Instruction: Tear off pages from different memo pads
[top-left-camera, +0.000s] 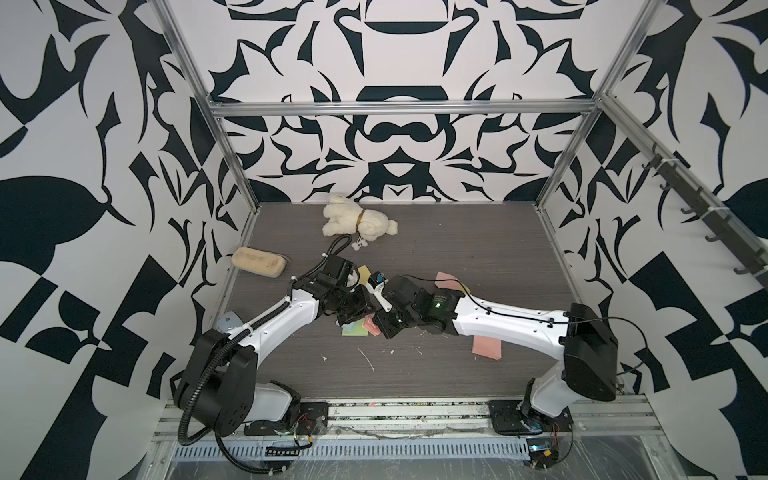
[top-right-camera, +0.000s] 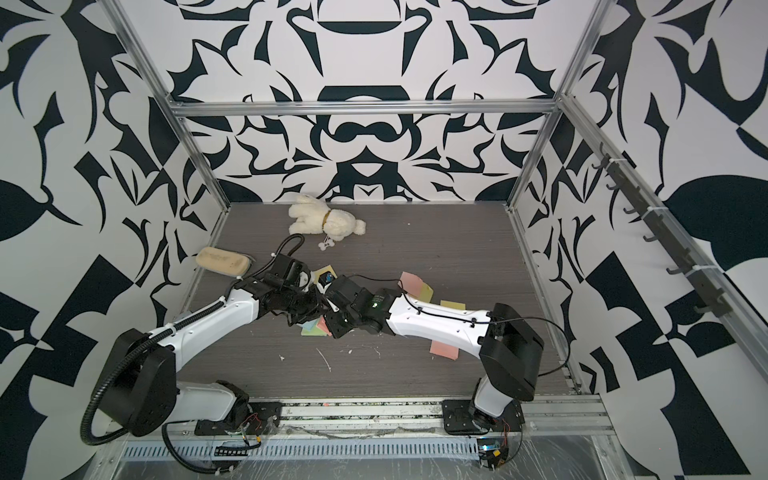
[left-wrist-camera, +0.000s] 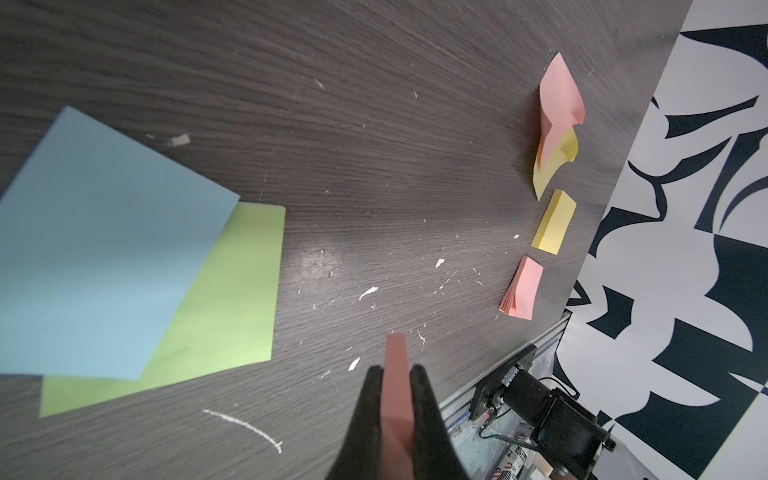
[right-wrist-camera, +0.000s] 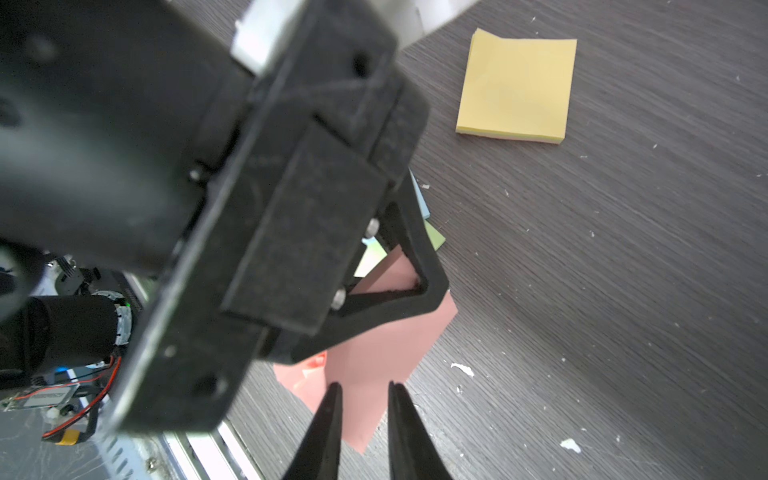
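Pink memo paper (left-wrist-camera: 396, 416) stands upright between the dark fingers of my left gripper, which is shut on it; whether it is one page or a pad I cannot tell. The right wrist view shows this pink paper (right-wrist-camera: 384, 352) passing through the left gripper's black frame. My right gripper is open, its two fingers apart near the paper's lower end. A blue sheet (left-wrist-camera: 104, 248) overlaps a green sheet (left-wrist-camera: 240, 296) on the table. A yellow pad (right-wrist-camera: 518, 86) lies flat, and the arms partly cover it from above.
To the right lie a curled pink page (left-wrist-camera: 560, 104), a yellow page (left-wrist-camera: 556, 164), a small yellow pad (left-wrist-camera: 554, 221) and a pink pad (left-wrist-camera: 524, 288). A plush toy (top-left-camera: 360, 220) and a tan oblong (top-left-camera: 259, 261) lie farther back. The table's back right is clear.
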